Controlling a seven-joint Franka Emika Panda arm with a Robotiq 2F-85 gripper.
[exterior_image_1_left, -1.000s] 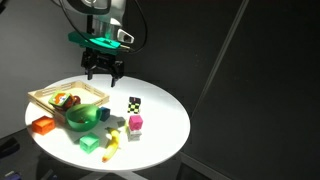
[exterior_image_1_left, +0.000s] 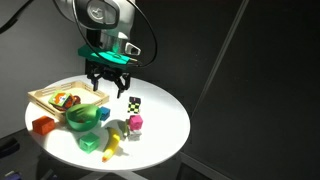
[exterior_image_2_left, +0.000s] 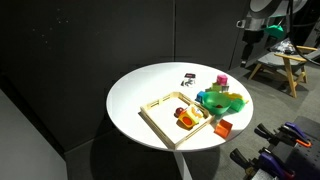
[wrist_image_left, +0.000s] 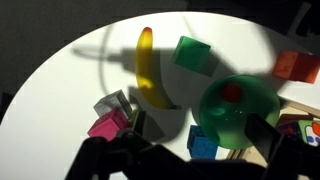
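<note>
My gripper (exterior_image_1_left: 108, 88) hangs open above the white round table, with nothing between its fingers. Its dark fingers show at the bottom of the wrist view. Below it stands a green bowl (wrist_image_left: 238, 112) with a small red thing inside. A blue cube (wrist_image_left: 202, 143) lies right beside the bowl. On the front part of the table are a yellow banana (wrist_image_left: 149, 70) and a green cube (wrist_image_left: 191, 53). A pink block (wrist_image_left: 108, 125) sits close to a grey block (wrist_image_left: 113, 104). An orange-red block (exterior_image_1_left: 43, 125) lies by the table's left edge.
A shallow wooden tray (exterior_image_2_left: 152, 105) holds several colourful toy pieces. A black and green checkered block (exterior_image_1_left: 134, 104) stands toward the back. The table (exterior_image_1_left: 168, 118) is bare along its right side. In exterior view 2, a wooden chair (exterior_image_2_left: 291, 70) stands beyond the table.
Over the last second my gripper has shifted right in exterior view 1, staying above the table. It has moved a little in the last second. The objects look unmoved.
</note>
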